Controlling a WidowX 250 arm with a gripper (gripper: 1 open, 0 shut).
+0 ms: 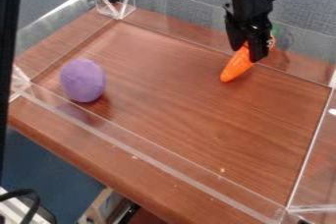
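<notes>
My black gripper (pixel 249 43) hangs from the top at the back right of the wooden table, right over an orange carrot (pixel 237 65) that slants down toward the front left. The fingers sit around the carrot's upper part; whether they are closed on it I cannot make out. A purple, egg-shaped object (pixel 83 80) stands at the left of the table.
Clear low walls (pixel 316 159) surround the wooden tabletop (pixel 171 140). The middle and front of the table are clear.
</notes>
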